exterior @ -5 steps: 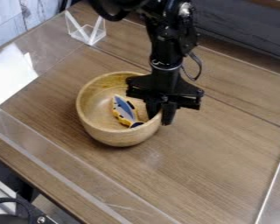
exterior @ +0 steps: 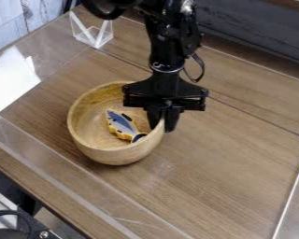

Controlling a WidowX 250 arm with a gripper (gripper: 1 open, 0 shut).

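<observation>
A light wooden bowl (exterior: 93, 138) sits left of centre on the table, with a yellow, blue and white object (exterior: 123, 126) lying inside it. The black gripper (exterior: 164, 121) is at the bowl's right rim, its fingers shut on that rim, which is partly hidden behind them.
The wooden table (exterior: 227, 177) is clear on the right and in front. A clear plastic piece (exterior: 92, 28) stands at the back left, a white sheet (exterior: 8, 79) lies at the left edge, and dark cables (exterior: 21, 219) are at the lower left.
The gripper and bowl have moved left and slightly toward the front together, with the small object carried along inside.
</observation>
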